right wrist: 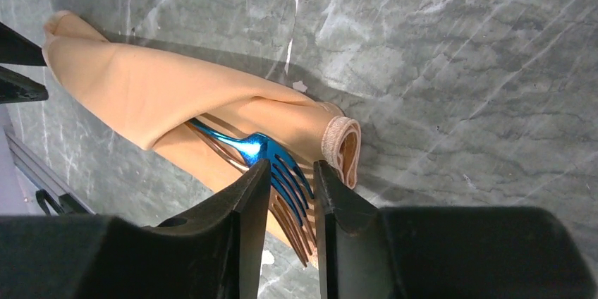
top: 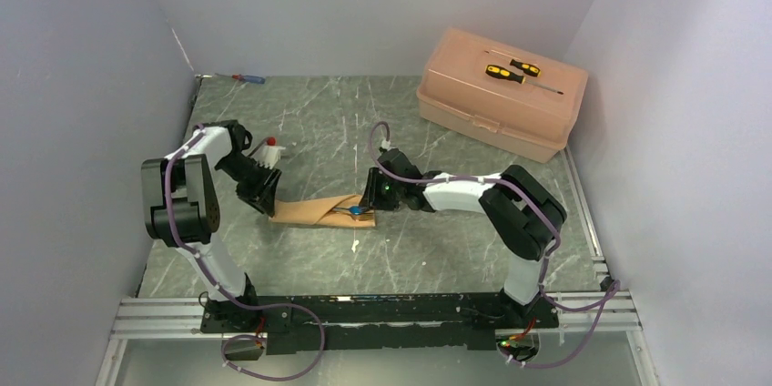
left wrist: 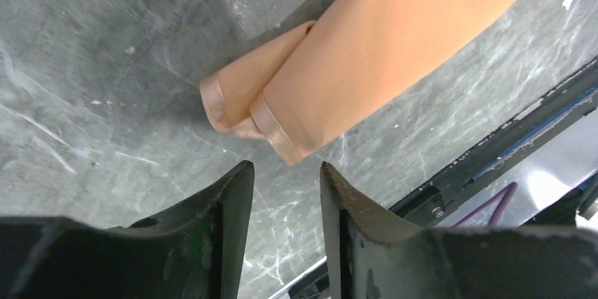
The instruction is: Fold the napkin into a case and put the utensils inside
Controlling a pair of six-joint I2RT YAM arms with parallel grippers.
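The peach napkin (top: 305,212) is folded into a long narrow strip on the table. A blue fork (right wrist: 254,148) lies on it, its handle tucked under the upper flap and its tines bare, beside a copper-coloured fork (right wrist: 280,218). Over those tines, my right gripper stands open, its fingertips apart and the blue tines visible in the gap. At the napkin's left end, my left gripper is open with nothing between its fingers; the hemmed napkin corner lies just beyond the fingertips.
A pink toolbox (top: 501,90) with two yellow-black screwdrivers on its lid fills the back right. Another screwdriver (top: 246,78) lies at the back left edge. Grey marble table (top: 319,131) is clear behind and in front of the napkin.
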